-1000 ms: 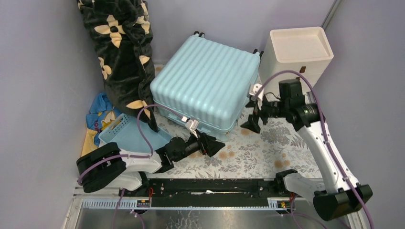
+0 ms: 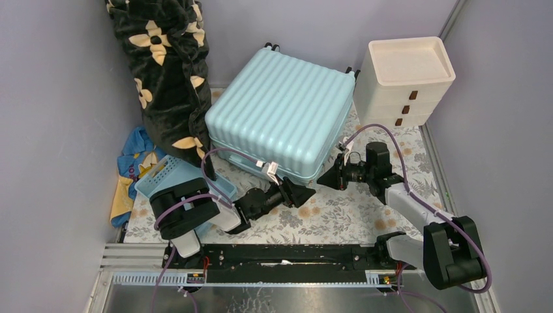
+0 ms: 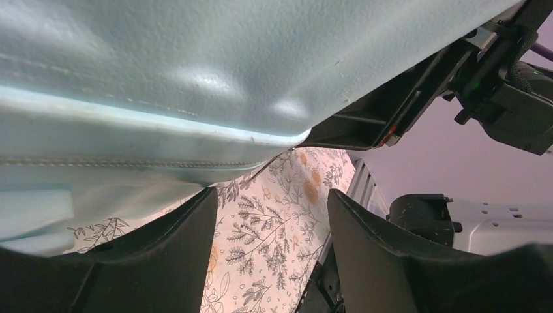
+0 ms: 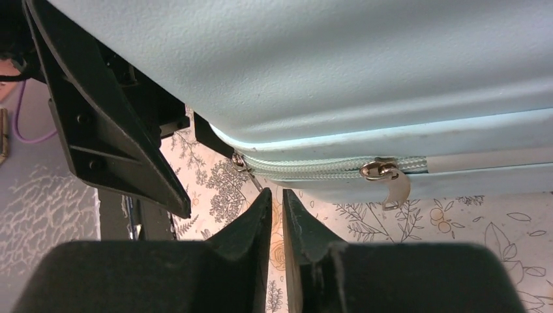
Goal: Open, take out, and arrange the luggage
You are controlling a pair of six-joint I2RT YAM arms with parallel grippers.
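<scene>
A pale blue ribbed suitcase [image 2: 280, 104] lies flat on the floral mat. My left gripper is open at its front right corner, its fingertips just below the zipped edge, with a dangling puller between them in view but not clearly held. In the right wrist view a zipper pull [image 4: 394, 186] hangs on the side seam, with a second zipper pull [image 4: 242, 168] at the corner. My right gripper is shut just below the seam, its fingertips close to the corner; whether anything is between them is unclear.
A white drawer unit [image 2: 407, 62] stands back right. A blue basket [image 2: 156, 179], partly under the left arm, and a dark flowered blanket [image 2: 160, 78] are on the left. Free mat lies in front of the suitcase.
Both arms have moved toward the suitcase's front right corner: the left rightward, the right downward in the scene and closer in. The right gripper's fingers have come together. The suitcase has stayed still.
</scene>
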